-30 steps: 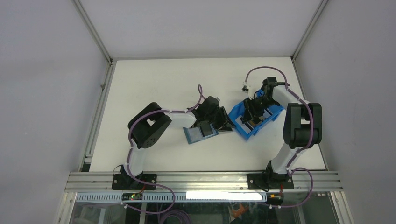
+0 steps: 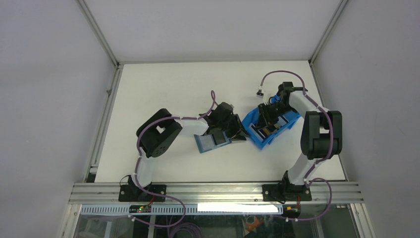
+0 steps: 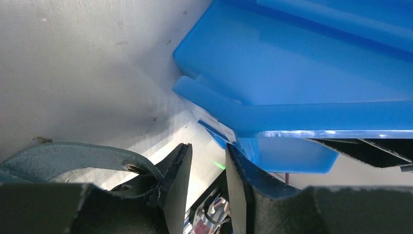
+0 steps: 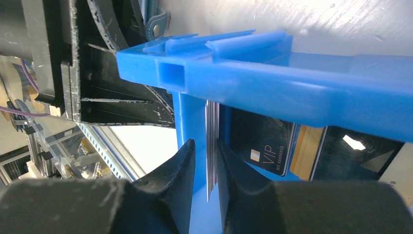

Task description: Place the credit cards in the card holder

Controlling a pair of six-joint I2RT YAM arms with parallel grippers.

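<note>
A blue-grey card holder (image 2: 213,141) lies on the table in the top view. My left gripper (image 2: 241,135) is at its right end, beside the blue box (image 2: 261,143). In the left wrist view, the left fingertips (image 3: 185,153) stand apart with table showing between them; whether anything is held farther back is hidden. My right gripper is part open at the box's left end. Thin, pale card edges (image 4: 212,146) stand upright between its fingers, close to one of them. A black VIP card (image 4: 260,141) and another dark card (image 4: 353,153) lie beyond.
The box's raised blue rim (image 4: 292,90) runs close above the right fingers. Part of the left arm (image 4: 117,73) is just outside the box's end. Much of the table (image 2: 163,89) at the back left is bare.
In the top view, both arms, the box and the card holder keep nearly the same places. Any finger movement is too small to make out.
</note>
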